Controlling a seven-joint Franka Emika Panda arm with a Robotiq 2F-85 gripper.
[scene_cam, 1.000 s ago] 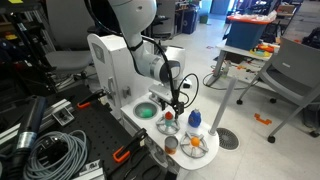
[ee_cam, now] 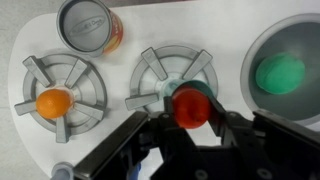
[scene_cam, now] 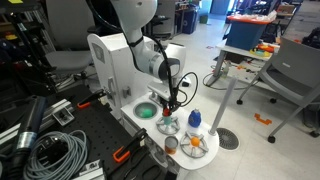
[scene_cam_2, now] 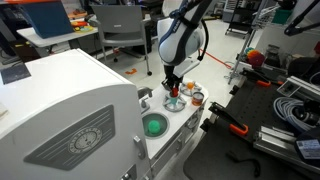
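A round red object is held between the fingers of my gripper, which is shut on it. Directly beneath it, partly covered, is a teal cup on a grey burner ring. In exterior view 1 the red object shows at the fingertips, just over the burner. From the other side, exterior view 2 has the red object above the teal cup. Whether the two touch cannot be told.
An orange rests on a second burner, beside a tin can. A round grey basin holds a green item. Close to the arm stands a blue object. White counter shows between these things.
The red object sits slightly higher in exterior view 1 than about a second ago, along with my gripper. The orange, can and blue object have stayed in place.
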